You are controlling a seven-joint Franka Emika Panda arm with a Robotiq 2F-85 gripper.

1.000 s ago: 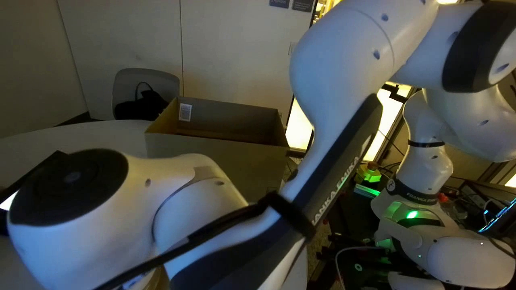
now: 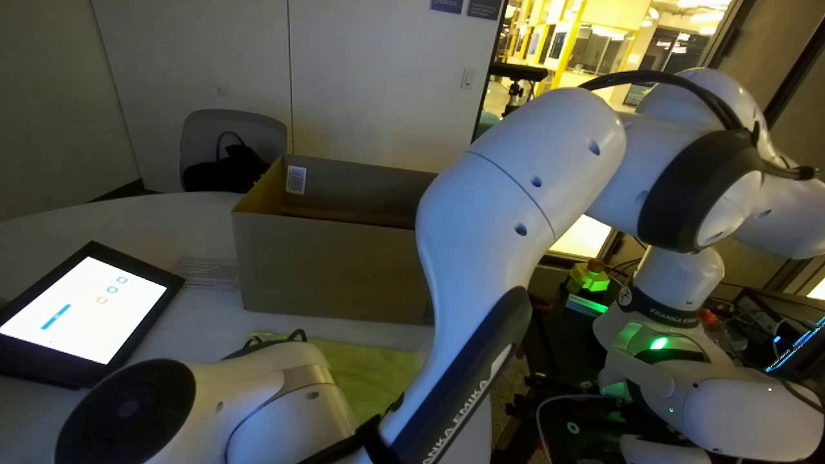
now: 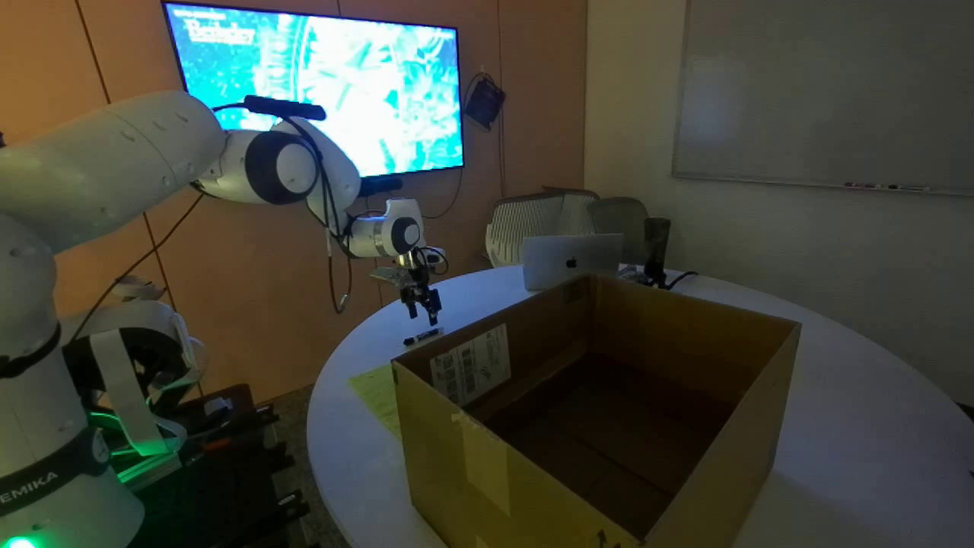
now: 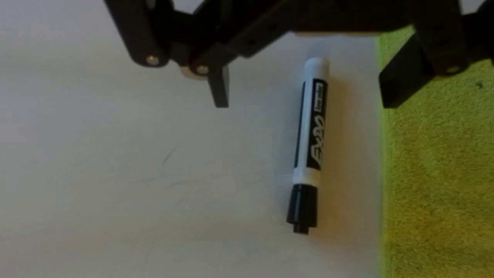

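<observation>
On the white table lies a black-and-white EXPO marker [image 4: 311, 134], its black cap pointing down the wrist view. My gripper is open above it, one finger on each side of the marker's upper part and nothing held. From the second exterior view, the gripper [image 3: 424, 315] hangs over the tabletop with the marker [image 3: 422, 337] below it, clear of the fingertips. A yellow cloth [image 4: 440, 176] lies to the marker's right in the wrist view. In the first exterior view the arm hides the gripper and the marker.
A large open cardboard box [image 3: 475, 454] stands close to the marker, its visible floor bare. Farther back are a laptop [image 3: 573, 262] and a dark cup [image 3: 655, 246]. A tablet [image 2: 85, 305] sits on the table. Left of the marker in the wrist view, the tabletop is clear.
The arm has come down and its elbow has shifted left in the first exterior view. More of the tablet, the box's front and the yellow cloth now shows.
</observation>
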